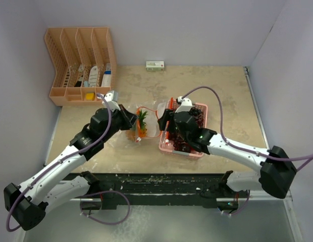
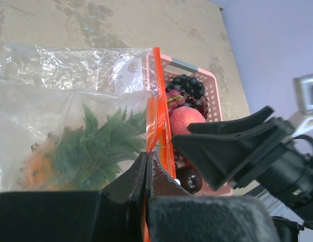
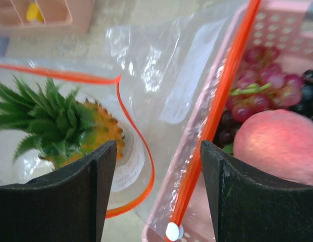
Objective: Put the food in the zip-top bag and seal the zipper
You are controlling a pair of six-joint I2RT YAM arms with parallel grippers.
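Observation:
A clear zip bag [image 2: 70,116] with orange zipper lies mid-table, a leafy pineapple [image 3: 86,131] inside it. My left gripper [image 1: 132,119] is shut at the bag's orange edge; in the left wrist view its fingertips [image 2: 147,161] meet the zipper strip. My right gripper [image 1: 165,120] stands open to the right of the bag's mouth, over the zipper's far strip and the basket's edge; in the right wrist view the orange strip runs between and beyond its fingers.
A pink basket [image 1: 202,151] holds grapes [image 3: 267,85], a peach [image 3: 277,141] and other fruit. A compartment organiser [image 1: 55,96] stands back left, a small box [image 1: 155,65] at the back. The right rear table is clear.

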